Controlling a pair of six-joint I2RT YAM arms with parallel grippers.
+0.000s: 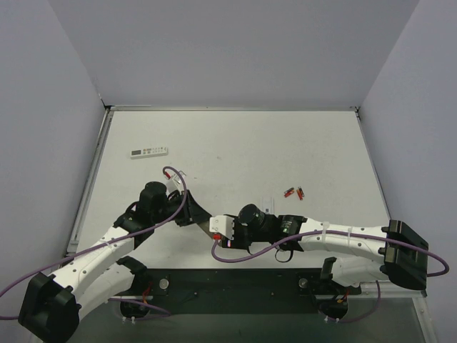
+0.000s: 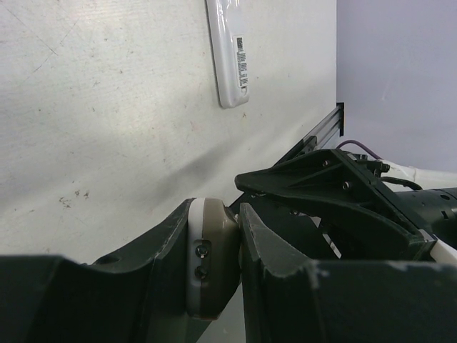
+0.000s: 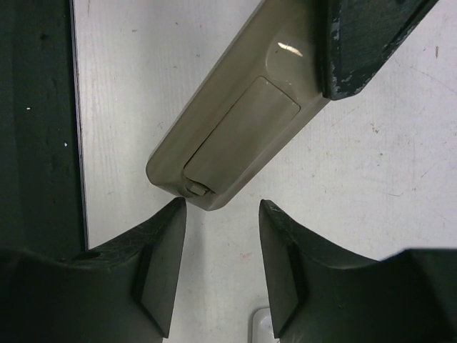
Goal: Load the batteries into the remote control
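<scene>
My left gripper is shut on a grey-beige remote [image 3: 235,136], held tilted above the front middle of the table. Its back faces the right wrist camera, with the battery cover [image 3: 241,132] in place and a small latch at its lower end. My right gripper is part open just below that latch end, nothing visible between its fingers. Two pairs of red-and-dark batteries [image 1: 289,191] lie on the right half of the table.
A white remote [image 1: 148,152] lies at the back left. A pale flat object [image 1: 268,205] lies behind the right gripper. The back and middle of the table [image 1: 228,143] are otherwise clear; walls surround it.
</scene>
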